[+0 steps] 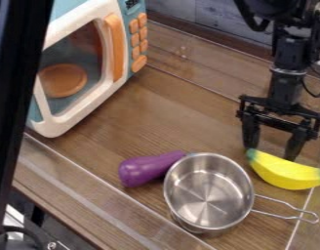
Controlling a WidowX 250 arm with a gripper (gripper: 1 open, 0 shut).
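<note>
My black gripper (273, 137) hangs at the right of the camera view with its fingers spread open, low over the table just above and behind a yellow toy banana (287, 174). The banana's left tip lies near the left finger; nothing shows held between the fingers. A steel pot (205, 190) with a wire handle pointing right sits in front, left of the banana. A purple toy eggplant (149, 168) lies left of the pot.
A toy microwave (59, 107) with an orange handle and buttons stands at the upper left, its round plate visible through the window. The wooden table (137, 122) is clear in the middle and toward the back.
</note>
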